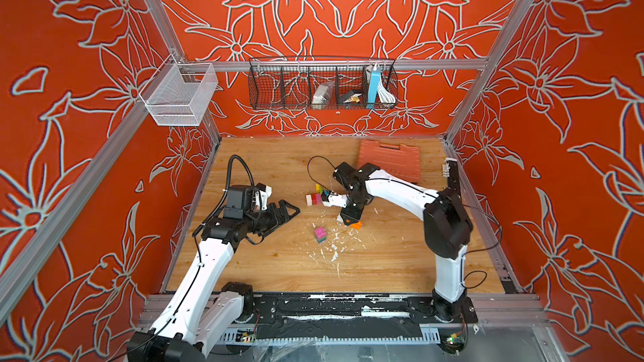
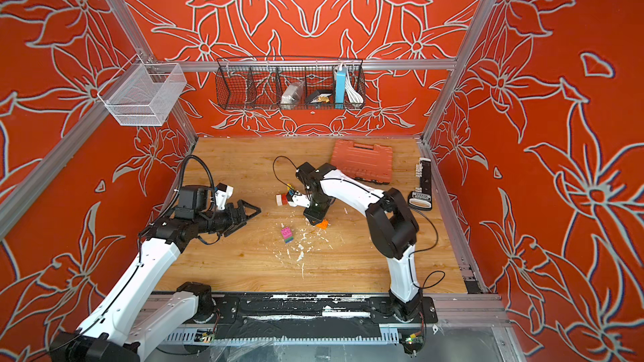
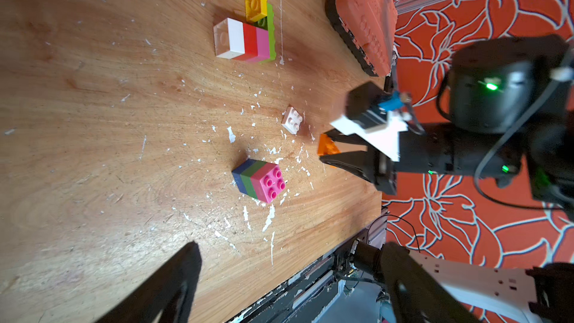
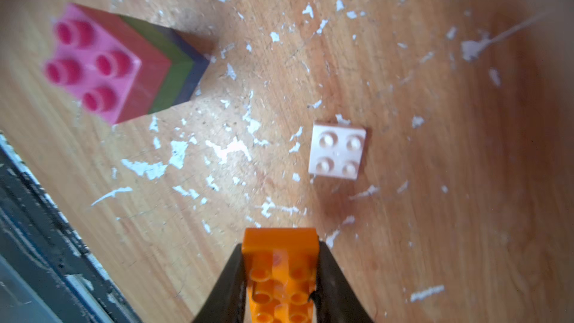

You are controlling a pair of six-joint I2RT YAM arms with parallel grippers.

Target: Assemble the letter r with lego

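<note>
Between the fingers of my right gripper an orange brick (image 4: 281,239) is held, studs showing, just above the table. A loose pale pink brick (image 4: 336,150) lies on the wood close by. The stack of pink, green and blue bricks (image 3: 259,180) stands upright, its pink studs upward. Farther back is a joined piece of white, red and pink bricks (image 3: 242,40) with a green plate and a yellow brick (image 3: 256,3). On the left side, my left gripper (image 1: 289,212) hovers with fingers apart and nothing between them.
A red-orange case (image 1: 389,159) lies at the back right. White flakes are scattered over the middle of the wooden table (image 1: 268,268). Wire baskets (image 1: 322,87) hang on the back wall. The table's left and front areas are clear.
</note>
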